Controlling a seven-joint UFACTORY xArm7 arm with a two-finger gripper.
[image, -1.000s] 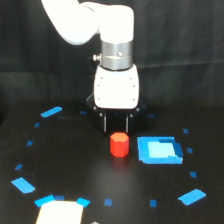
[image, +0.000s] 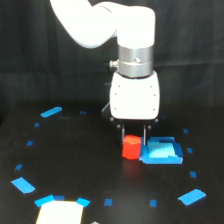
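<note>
A red block (image: 131, 148) sits on the dark table, close against the left side of a small blue tray (image: 148, 160). My gripper (image: 133, 130) points down just above and behind the block. Its two dark fingers show on either side of the block's upper part, the right one near the tray's back left corner. Whether they touch or grip the block is too small to make out.
A pale blue-white patch (image: 161, 150) fills the tray's inside. Flat blue tape strips (image: 192, 197) and small blue squares mark the table. A pale object (image: 60, 213) stands at the front left edge. The left of the table is largely clear.
My gripper has moved right and lower. The red block has shifted right, from a spot apart from the tray to close beside it. The tray is in about the same place as before.
</note>
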